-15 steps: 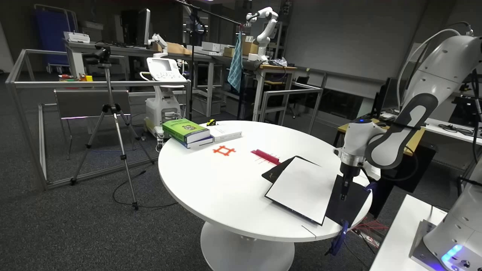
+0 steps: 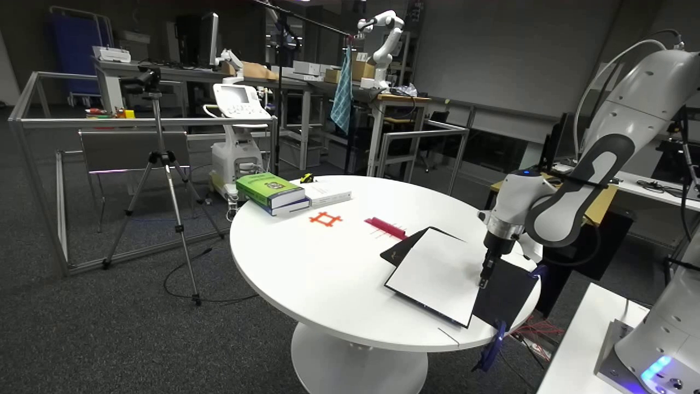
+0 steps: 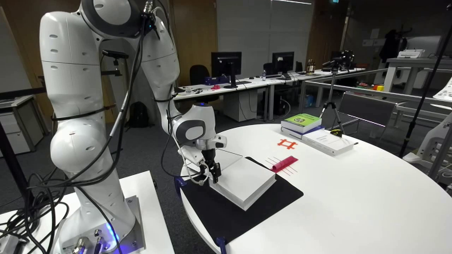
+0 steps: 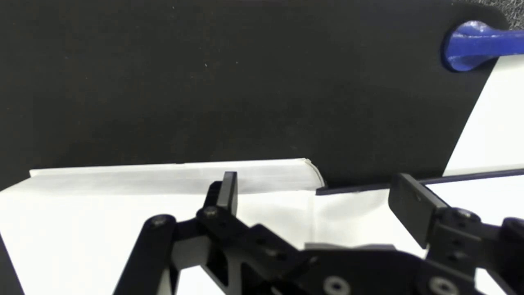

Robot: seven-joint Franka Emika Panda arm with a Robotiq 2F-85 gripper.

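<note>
A thick white book-like block (image 3: 248,175) lies on a black mat (image 3: 271,203); in exterior view 1 its white top face (image 2: 436,276) has a dark border along its front. My gripper points down at the block's edge on the robot's side. Its two dark fingers are wide apart in the wrist view, with the block's white edge strip (image 4: 172,178) and a thin dark edge (image 4: 353,189) showing between and beyond them. Nothing is visibly clamped. Whether the fingertips touch the block, I cannot tell.
Blue clamps (image 2: 499,341) sit at the mat's edge by the table rim. A red piece with thin sticks (image 3: 284,163), an orange frame (image 3: 287,144) and stacked books (image 3: 301,122) lie farther off. The front of the round white table (image 3: 360,203) is clear.
In exterior view 1 my gripper has moved left, from above the black mat to the white block's edge. The block has not visibly shifted.
</note>
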